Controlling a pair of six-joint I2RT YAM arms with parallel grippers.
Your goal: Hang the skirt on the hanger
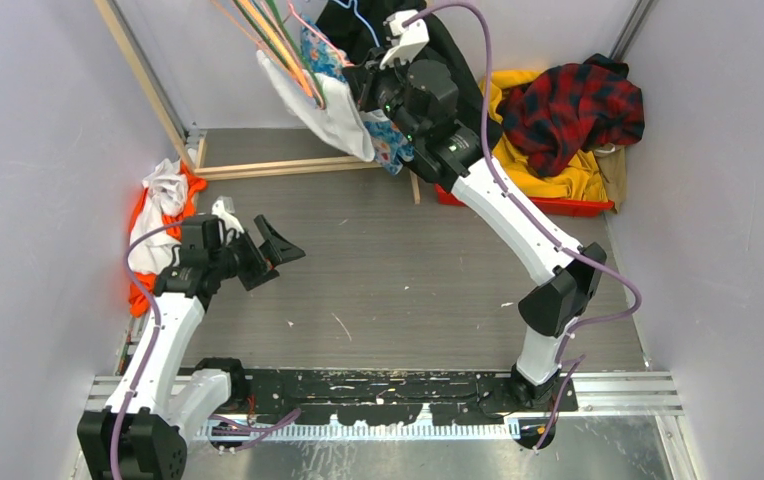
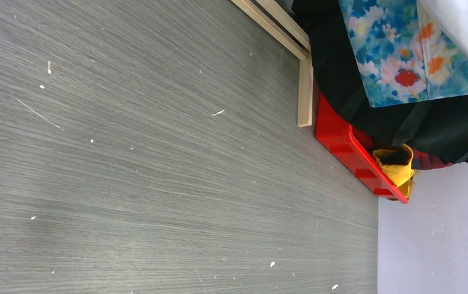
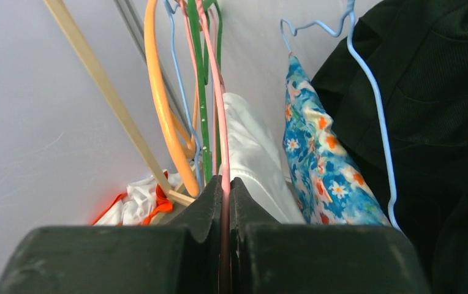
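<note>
A pink hanger [image 3: 221, 135] runs upright between the fingertips of my right gripper, which is shut on it. Just behind hangs a white garment [image 1: 336, 118]; how it is attached to a hanger cannot be told. Beyond it are a blue floral cloth [image 3: 326, 159] and a large black garment [image 3: 427, 110], both hanging by a light blue hanger [image 3: 375, 92]. Far from the hanging clothes, my left gripper [image 1: 288, 264] stands open well above the floor at the left, its fingers empty.
Orange and green hangers [image 3: 164, 110] crowd beside the pink one. A wooden rack base [image 1: 288, 168] lies below. A red bin [image 1: 568, 207] of clothes is at the back right, and white and orange cloth [image 1: 163, 195] at the left. The middle floor is bare.
</note>
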